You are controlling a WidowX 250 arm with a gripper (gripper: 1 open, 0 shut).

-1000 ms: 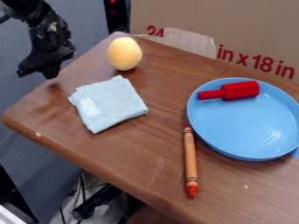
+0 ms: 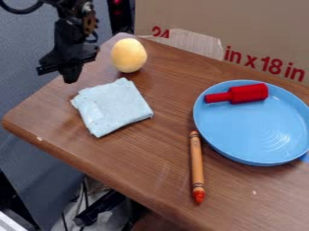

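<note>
My black gripper (image 2: 70, 69) hangs at the upper left over the table's left edge, left of a pale yellow egg-shaped object (image 2: 129, 55) and above a folded light-blue cloth (image 2: 111, 107). Whether its fingers are open or shut is too small to tell. A red rolling-pin-like toy (image 2: 245, 94) lies on a blue plate (image 2: 254, 135) at the right. An orange crayon (image 2: 197, 167) lies left of the plate.
A large cardboard box (image 2: 229, 32) stands along the back. The wooden table (image 2: 121, 162) is clear in its front left part. Beyond its left edge is a drop to a grey-blue background.
My gripper has moved a little to the right, toward the yellow object, over the last second. The objects on the table have stayed where they were.
</note>
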